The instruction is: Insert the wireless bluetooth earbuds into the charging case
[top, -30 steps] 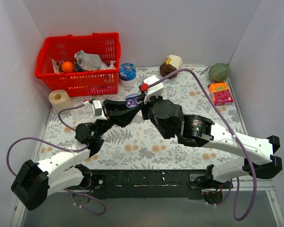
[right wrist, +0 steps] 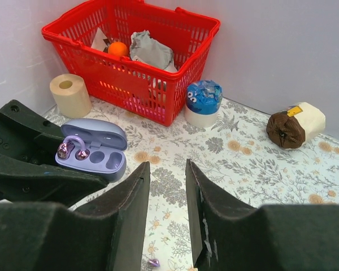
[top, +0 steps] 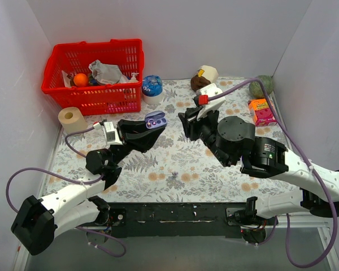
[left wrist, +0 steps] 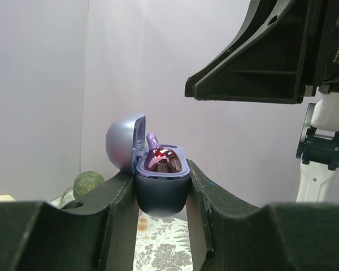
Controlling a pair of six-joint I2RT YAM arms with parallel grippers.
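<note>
The lavender charging case (right wrist: pixel 98 161) is clamped in my left gripper (top: pixel 156 126), its lid standing open. One clip-shaped earbud (right wrist: pixel 73 145) with shiny purple ends sits in the sockets at one end. Both sockets at the other end are empty. From the left wrist view, the case (left wrist: pixel 163 195) is between the two fingers, with the earbud rising above its rim. To the right of the case, apart from it, my right gripper is open with nothing between its fingers. Below it, a small shiny purple item (right wrist: pixel 153 262), perhaps the other earbud, shows on the tablecloth.
A red basket (top: pixel 96 101) stands at the back left, beside a paper roll (top: pixel 72 120) and a blue-topped jar (top: pixel 152 89). A brown-and-white item (top: pixel 203 79), a melon (top: pixel 261 86) and a snack box (top: pixel 263 113) line the back right. The middle tablecloth is largely bare.
My right gripper was up against the case; it has moved off to the right, away from it. The left gripper and case have barely moved.
</note>
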